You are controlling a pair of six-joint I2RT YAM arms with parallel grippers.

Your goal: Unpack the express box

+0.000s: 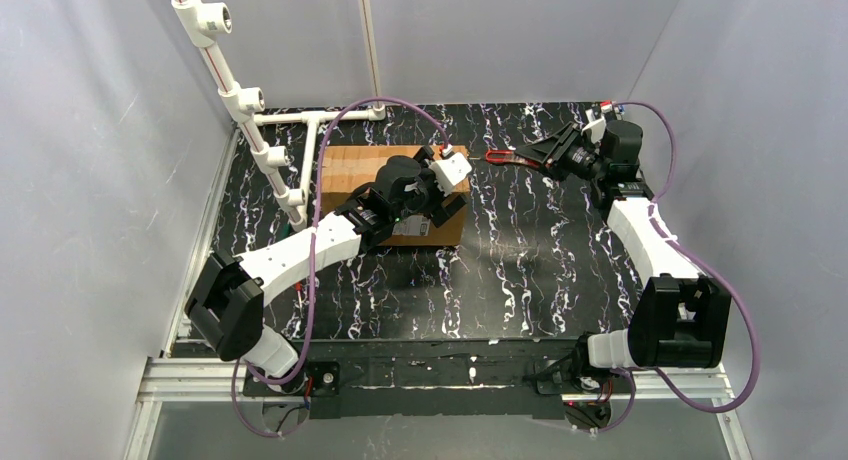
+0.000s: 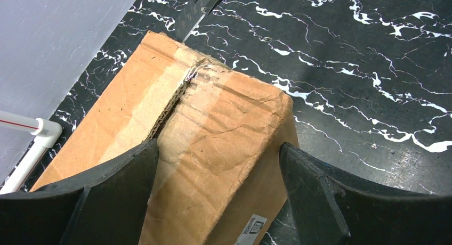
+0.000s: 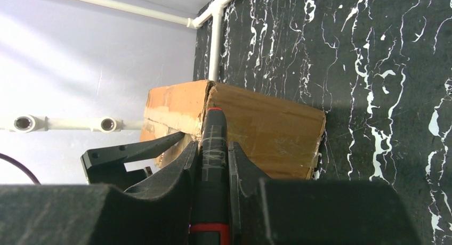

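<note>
A brown cardboard box (image 1: 355, 166) lies at the back middle of the table, its taped seam visible in the left wrist view. My left gripper is over the box's near part, fingers apart on either side of a corrugated section; whether they press on it is unclear. My right gripper (image 1: 558, 152) is shut on a cutter with red and black handle (image 3: 214, 165); its blade (image 2: 192, 16) is at the box's right end, by the seam, partly hidden behind the cardboard.
A white pipe frame (image 1: 312, 150) stands left of and behind the box. The dark marbled table (image 1: 530, 270) is clear to the right and in front. Purple cables loop over both arms.
</note>
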